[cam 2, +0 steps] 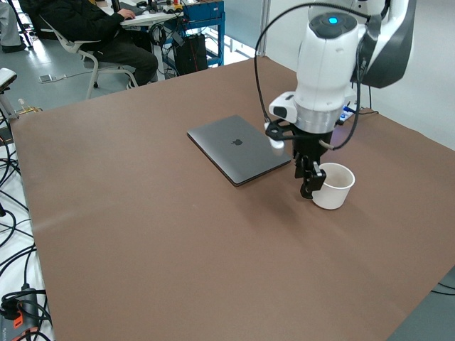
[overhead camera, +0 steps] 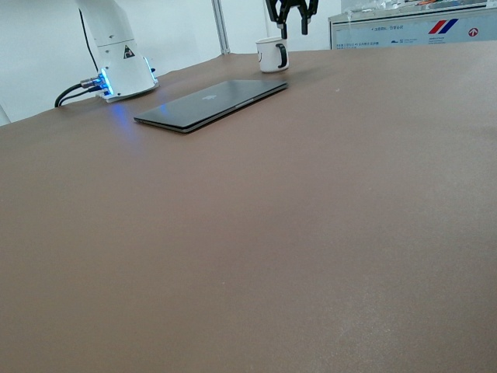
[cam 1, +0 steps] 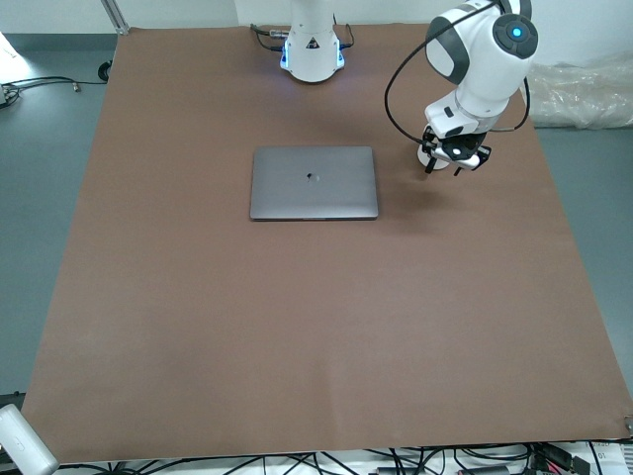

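Observation:
A white mug (overhead camera: 270, 56) with a dark handle stands on the brown table, right of the closed silver laptop (cam 1: 314, 184). My black gripper (overhead camera: 294, 29) is just above and beside the mug, its two fingers apart and pointing down, open. In the right view the gripper (cam 2: 310, 189) partly covers the mug (cam 2: 338, 186). In the left view the mug is mostly hidden under the wrist.
A white robot base (cam 1: 313, 54) with cables stands at the back edge. The front and middle of the brown table (cam 1: 326, 327) are clear. Cables lie beyond the near edge.

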